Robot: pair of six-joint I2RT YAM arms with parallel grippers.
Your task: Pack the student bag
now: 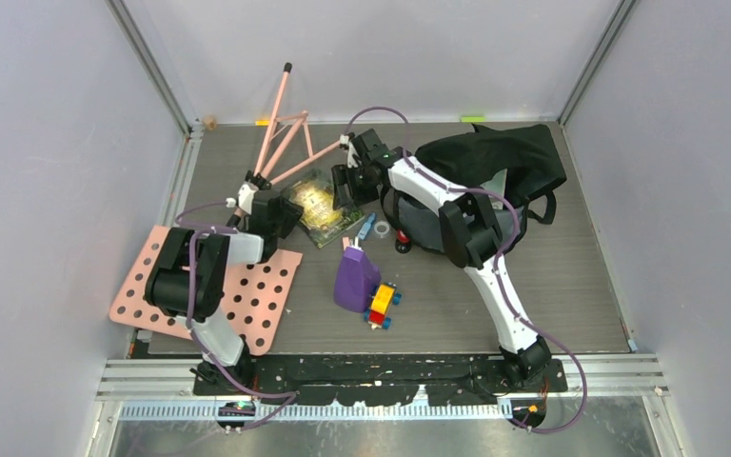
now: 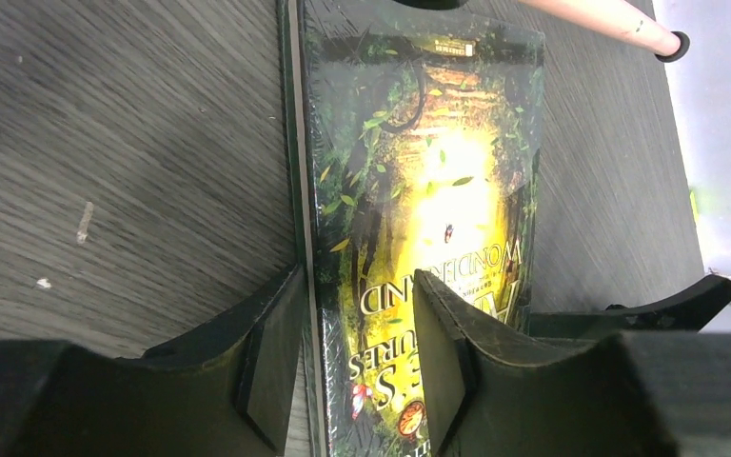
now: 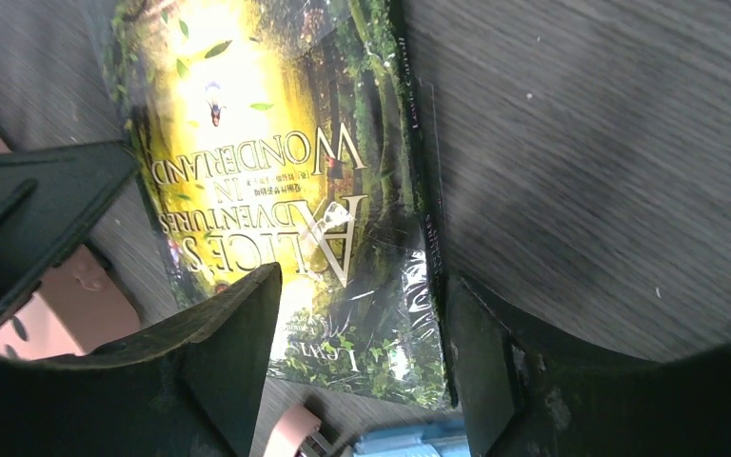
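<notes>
A yellow and green storybook [image 1: 315,207] in a clear cover lies flat on the table between my two grippers. In the left wrist view, the left gripper is part open over the book's side opposite the spine, one finger outside that edge and one above the cover. My right gripper stands part open across the opposite edge, which runs close to its outer finger. Whether either grips the book does not show. The black and grey bag [image 1: 523,162] sits at the right with its top open and something pale green inside; the right arm passes over it.
Near the book lie a blue item [image 1: 367,227], a tape ring [image 1: 382,228] and a purple holder [image 1: 354,278], with a toy block car [image 1: 381,305] beside it. Pink rods [image 1: 290,143] stand behind; a pink perforated board [image 1: 257,300] is front left.
</notes>
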